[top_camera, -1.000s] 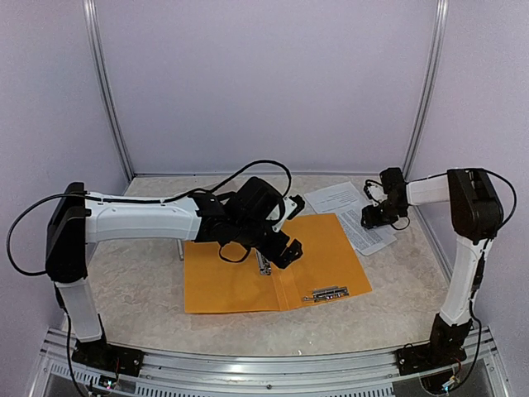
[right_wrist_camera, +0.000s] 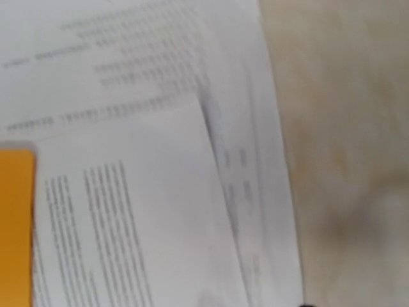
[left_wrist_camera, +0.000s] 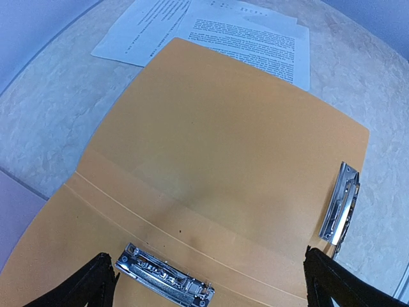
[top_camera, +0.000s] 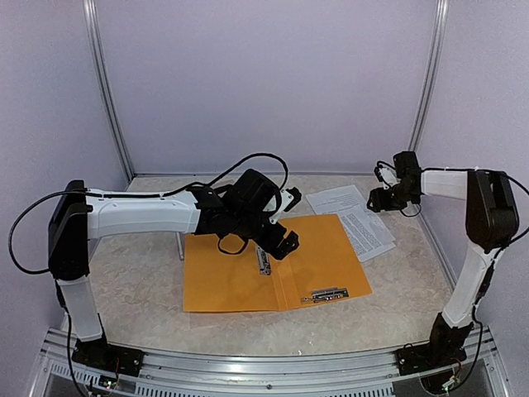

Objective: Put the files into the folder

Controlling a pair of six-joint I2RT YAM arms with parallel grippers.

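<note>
An orange folder (top_camera: 223, 289) lies open on the table, with metal clips at its middle (left_wrist_camera: 163, 276) and right side (left_wrist_camera: 339, 203). Printed sheets (top_camera: 364, 231) lie beyond its right half, partly under its edge; the right wrist view shows them (right_wrist_camera: 140, 217), blurred. My left gripper (top_camera: 287, 223) hangs over the folder, open, its black fingertips at either side of the left wrist view with nothing between. My right gripper (top_camera: 376, 186) is raised above the right end of the sheets, open, mostly out of its own wrist view.
Bare table (top_camera: 132, 289) surrounds the folder on the left and front. Walls close the back and sides, and a metal rail runs along the front edge.
My right gripper has risen from low over the sheets, after shifting a little rightward. The left arm is nearly unmoved; the sheets and folder look the same.
</note>
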